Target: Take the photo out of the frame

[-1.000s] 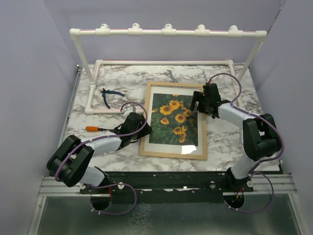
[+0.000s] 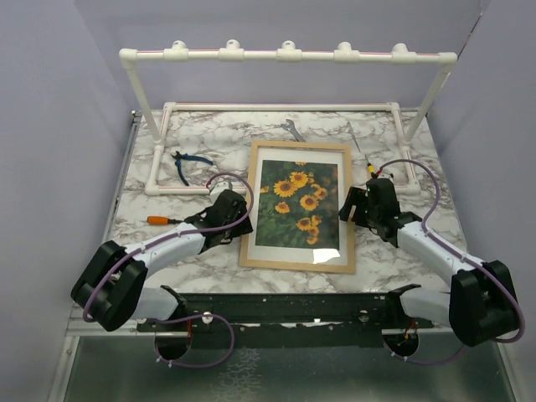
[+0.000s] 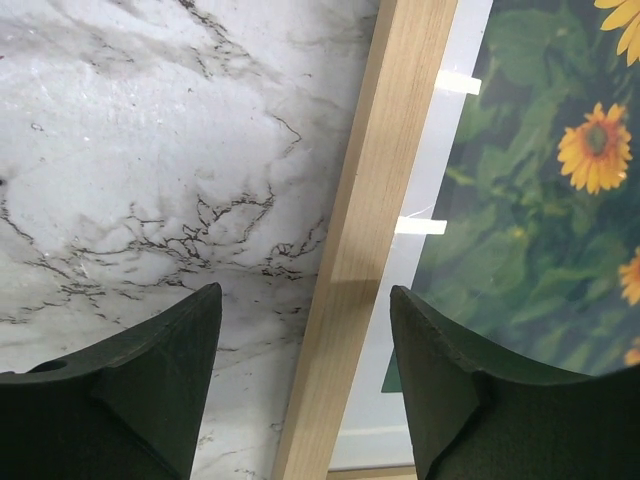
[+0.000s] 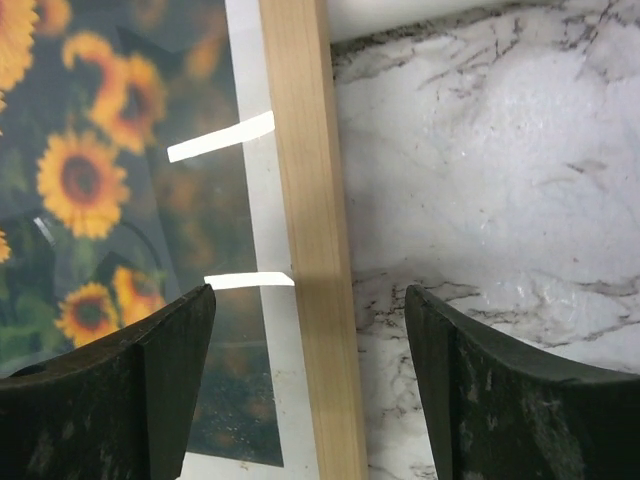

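Note:
A light wooden frame lies flat on the marbled table, its sunflower photo inside a white border. My left gripper is open above the frame's left rail, one finger on the table side and one on the photo side. On the opposite side, my right gripper is also open, its fingers to either side of the right rail. Both rails show between the fingers with nothing gripped. Contact with the frame cannot be made out.
Blue-handled pliers and an orange-handled screwdriver lie to the left. A wrench lies behind the frame, a yellow-handled tool at the right. White pipe rack spans the back.
My right gripper has moved toward the front and rightward, from over the photo's upper right to the right rail. The left gripper has shifted slightly left.

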